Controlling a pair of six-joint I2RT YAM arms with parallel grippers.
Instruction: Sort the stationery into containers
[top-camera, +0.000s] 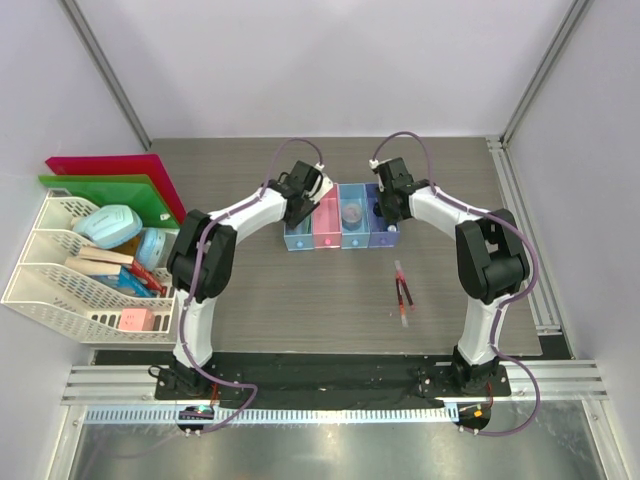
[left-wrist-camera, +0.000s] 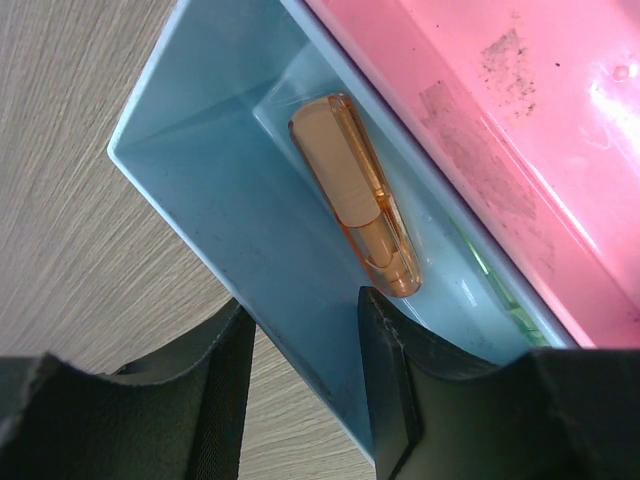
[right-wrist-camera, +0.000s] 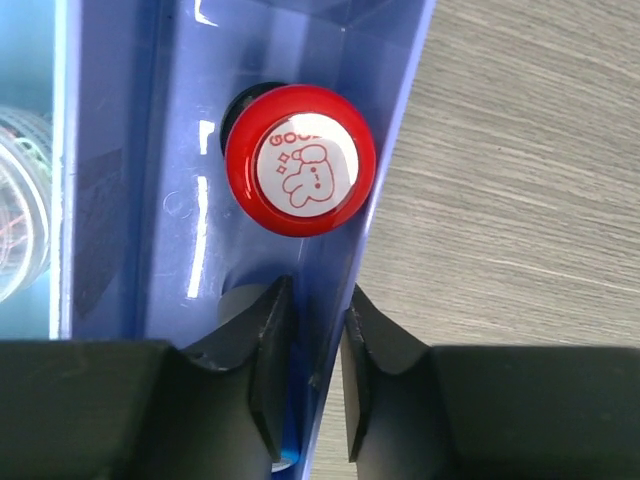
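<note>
A joined row of bins stands mid-table: a left blue bin (top-camera: 299, 242), a pink bin (top-camera: 326, 215), another blue bin (top-camera: 355, 239) and a purple bin (top-camera: 383, 241). My left gripper is open astride the left blue bin's outer wall, one finger inside, one outside. A brown, clear-cased item (left-wrist-camera: 355, 190) lies in that bin. My right gripper straddles the purple bin's right wall closely; whether it grips the wall is unclear. A red-rimmed round item (right-wrist-camera: 302, 160) sits in the purple bin, and a partly hidden cylinder lies under the finger.
Red and black pens (top-camera: 402, 288) lie on bare table in front of the purple bin. A clear round container (top-camera: 351, 213) is in the right blue bin. At far left stands a white basket (top-camera: 50, 290) with boxes, beside red and green boards (top-camera: 115, 190).
</note>
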